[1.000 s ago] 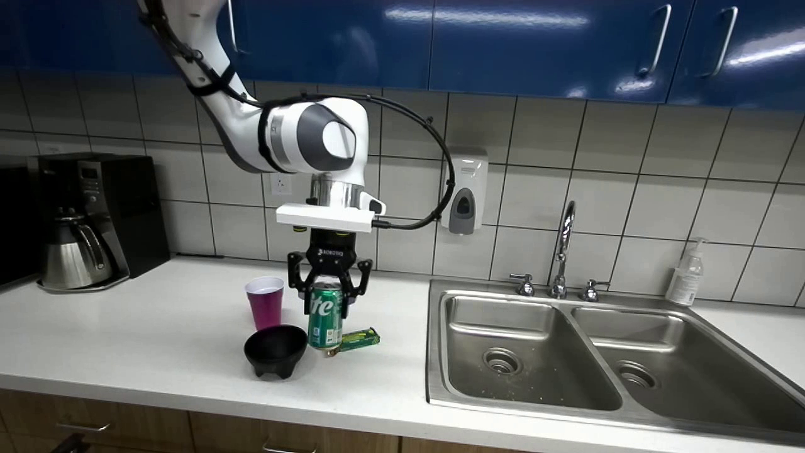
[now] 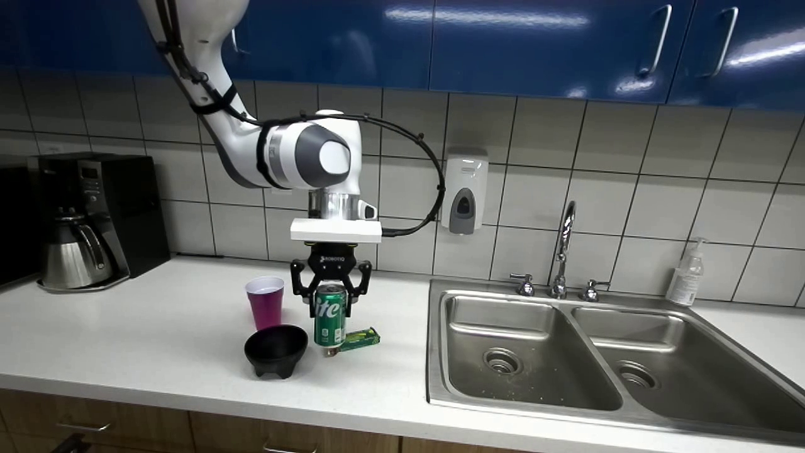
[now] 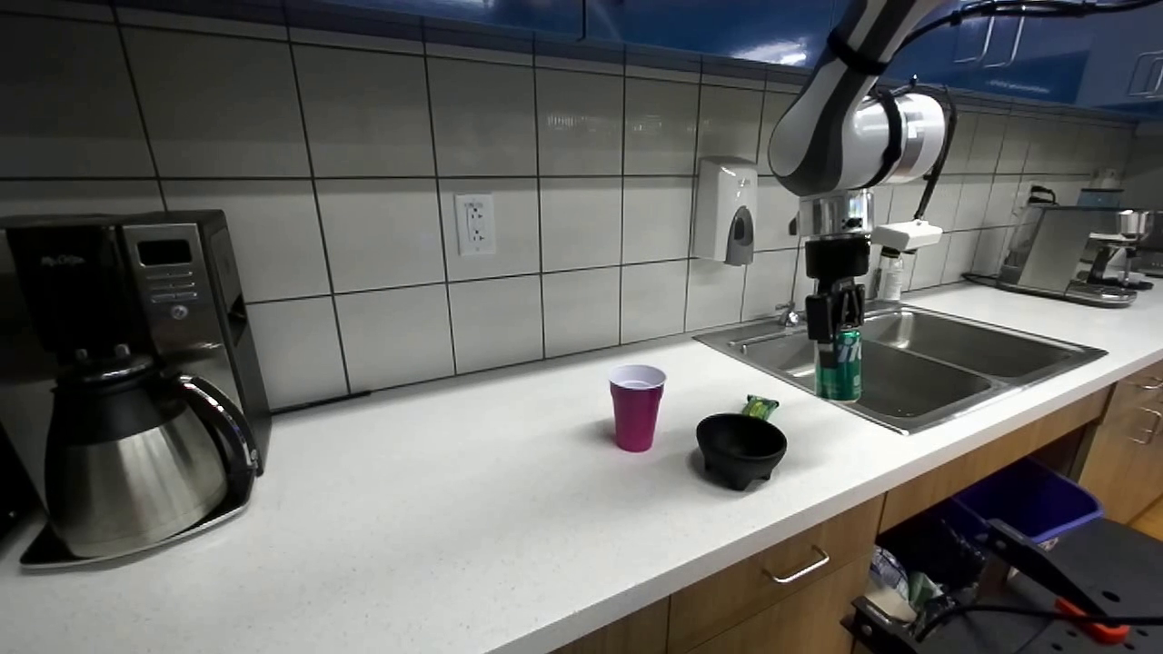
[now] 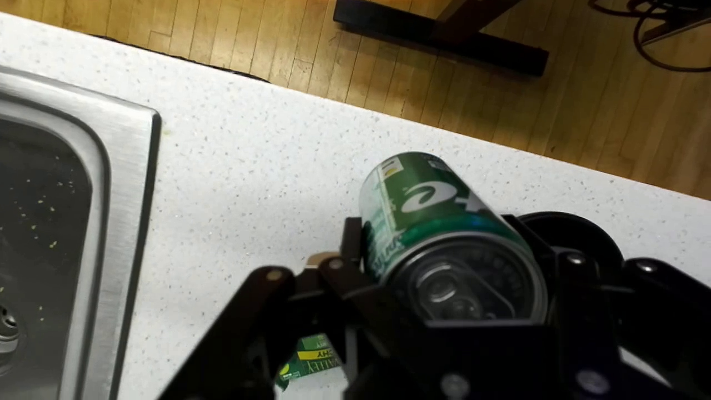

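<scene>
A green soda can (image 2: 329,321) is held upright between the fingers of my gripper (image 2: 330,308), which is shut on it. In exterior view 2 the can (image 3: 839,371) hangs above the counter with the sink behind it. Looking down in the wrist view, I see the can's top (image 4: 466,283) and pull tab, with a finger on either side. A black bowl (image 2: 276,351) stands just left of the can in exterior view 1. Behind the bowl is a magenta cup (image 2: 265,302). A green wrapped bar (image 2: 360,340) lies on the counter, partly hidden by the can.
The double steel sink (image 2: 438,355) lies to the right, its faucet (image 2: 562,249) at the back. A coffee maker (image 2: 124,215) fills the far left. The brownish end of the wrapped bar shows below the can. Bare counter (image 3: 436,490) stretches between coffee maker and cup.
My gripper and the can have shifted slightly right in exterior view 1, and the wrist has straightened from a slight tilt. The cup, bowl and bar are where they were.
</scene>
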